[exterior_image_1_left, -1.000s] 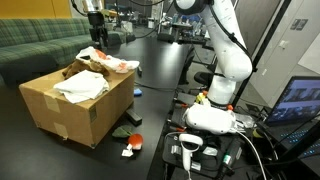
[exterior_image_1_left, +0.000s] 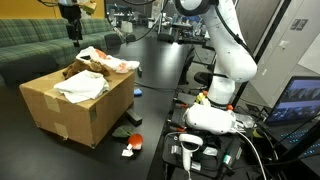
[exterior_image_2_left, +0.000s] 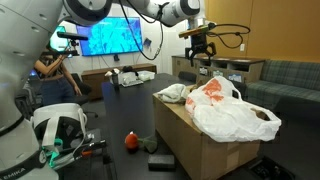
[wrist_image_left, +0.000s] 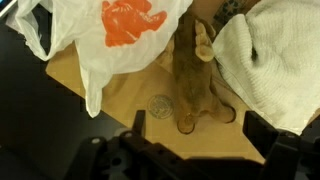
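Note:
My gripper (exterior_image_1_left: 74, 36) hangs above the cardboard box (exterior_image_1_left: 57, 112), clear of everything on it. In the wrist view its two fingers stand wide apart with nothing between them. Below them on the box top lies a brown plush animal (wrist_image_left: 192, 78). A white cloth (wrist_image_left: 270, 65) is spread to its right, and a white plastic bag (wrist_image_left: 95, 50) with a red print is to its left. Beside the plush, a small round mark is printed on the cardboard. In the second exterior view the bag (exterior_image_2_left: 235, 112) drapes over the box's near side.
On the dark surface beside the box are a red round object (exterior_image_2_left: 132, 142), a dark green item (exterior_image_1_left: 124, 130) and a black block (exterior_image_2_left: 162, 163). Several tools and a monitor (exterior_image_1_left: 296, 108) stand near the arm's base. A sofa (exterior_image_1_left: 40, 48) is behind the box.
In the first exterior view my gripper has moved left over the box, away from above the bag. The objects on the box have not visibly moved.

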